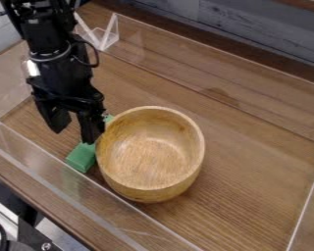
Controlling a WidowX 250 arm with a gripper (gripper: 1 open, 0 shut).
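Note:
My black gripper [66, 118] hangs open on the left, above the wooden table, just up and left of a small green block [81, 157]. Nothing shows between its fingers. A large tan wooden bowl [150, 157] stands to the right, close beside the green block. A small light green piece shows behind the gripper near the bowl's upper left rim, partly hidden.
The wooden table [251, 118] is mostly clear at the right and back. A clear plastic object stands at the upper left. Pale edge strips run along the table's lower left and right, with a grey wall at the back.

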